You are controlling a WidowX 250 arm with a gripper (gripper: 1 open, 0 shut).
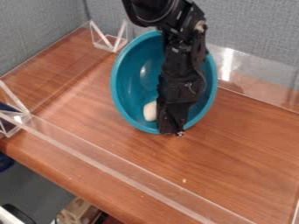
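My black gripper (pixel 172 125) reaches down from the top over a blue oval bowl (pixel 131 70) on the wooden table, its tip low at the bowl's front right. A small white object (pixel 151 111) lies in the bowl, left of the gripper and partly hidden by it. The fingers are shut as far as shows, with nothing visible between them.
The wooden tabletop (pixel 211 175) is clear to the right and in front. Clear barriers line its edges, with clear triangular brackets (pixel 107 38) at back left and left. Grey padded walls stand behind.
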